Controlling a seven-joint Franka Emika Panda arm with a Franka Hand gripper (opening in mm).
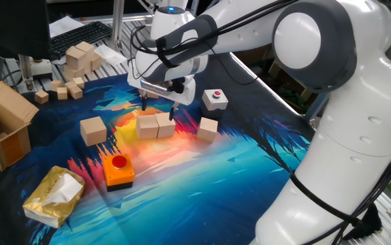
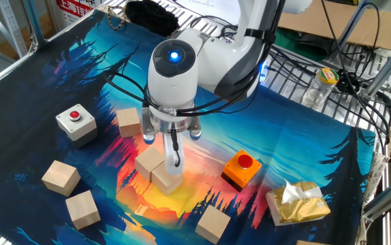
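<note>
Two plain wooden blocks sit side by side and touching in the middle of the mat, a left one point(image 1: 147, 127) and a right one point(image 1: 165, 125). My gripper point(image 1: 159, 107) is just above and behind this pair in exterior view 1. Its dark fingers point(image 1: 174, 110) stand apart, with no block seen between them. Single blocks lie to the left point(image 1: 93, 132) and to the right point(image 1: 207, 129) of the pair. In exterior view 2 the hand partly covers the pair point(image 2: 148, 162), and two more blocks point(image 2: 60, 178) point(image 2: 82, 209) lie toward the lower left.
An orange box with a red button point(image 1: 118, 171) stands in front of the pair, beside a gold tissue pack point(image 1: 54, 196). A grey button box point(image 1: 214, 100) is at the back right. A cardboard box point(image 1: 5, 129) and stacked blocks point(image 1: 80, 60) edge the left. The mat's front right is clear.
</note>
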